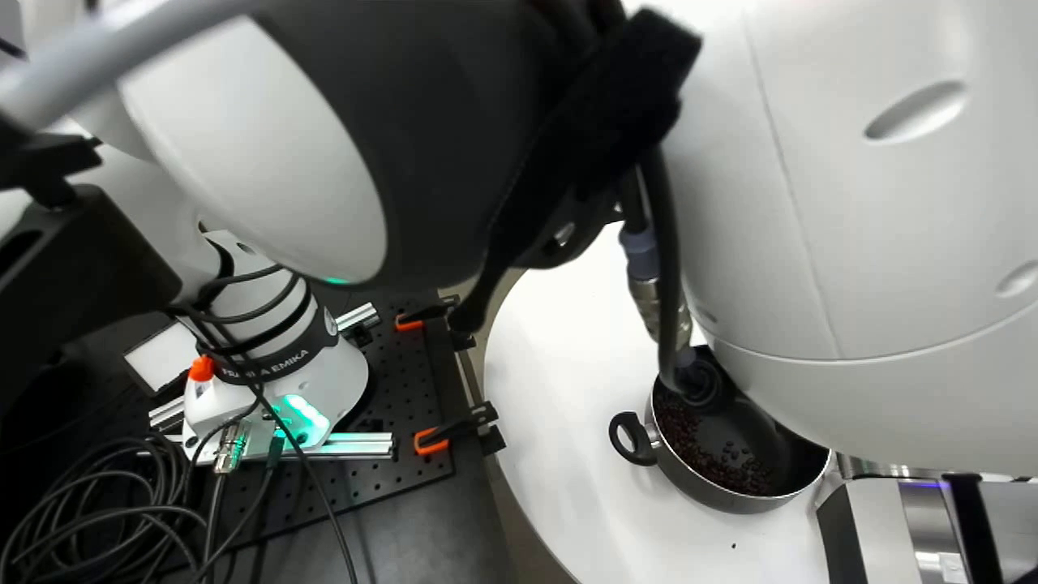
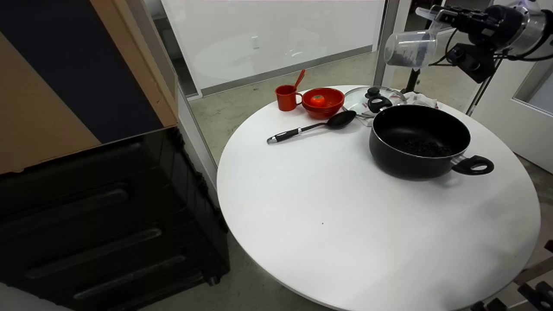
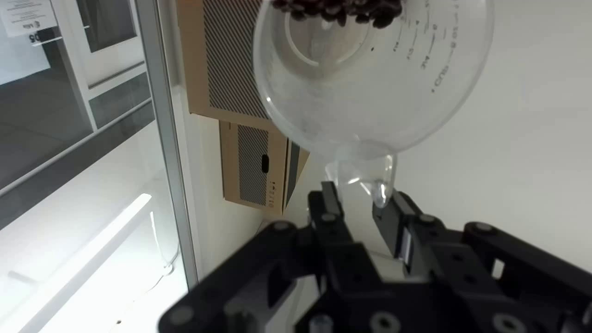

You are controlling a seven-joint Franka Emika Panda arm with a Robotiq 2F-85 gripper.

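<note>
In the wrist view my gripper is shut on the handle of a clear measuring cup. Dark red beans show inside the cup at the top of that view. Seen from exterior view 2, the cup is tipped onto its side in the air, beyond and above the black pot. More beans lie on the pot's floor. Exterior view 1 shows the pot partly covered by the arm, which hides the gripper and cup there.
On the round white table are a black ladle, a red mug, a red bowl with a tomato, and a glass lid. The table's front is mostly clear. A large dark case stands at left.
</note>
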